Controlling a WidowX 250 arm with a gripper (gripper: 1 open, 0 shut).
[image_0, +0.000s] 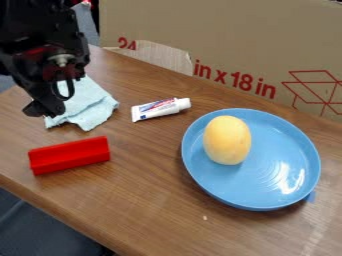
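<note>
My gripper (48, 82) hangs at the upper left above a folded pale blue cloth (86, 104), open, with its dark fingers over the cloth's left part. A red block (70, 155) lies on the wooden table in front of the cloth. A white tube (160, 109) lies to the right of the cloth. On the right, a yellow oval object (227, 140) rests on a blue plate (271, 189).
A large cardboard box (235, 45) stands along the back of the table (147, 190). Bare wood shows between the red block and the plate. The table's edge runs along the lower left, with a dark area beyond it.
</note>
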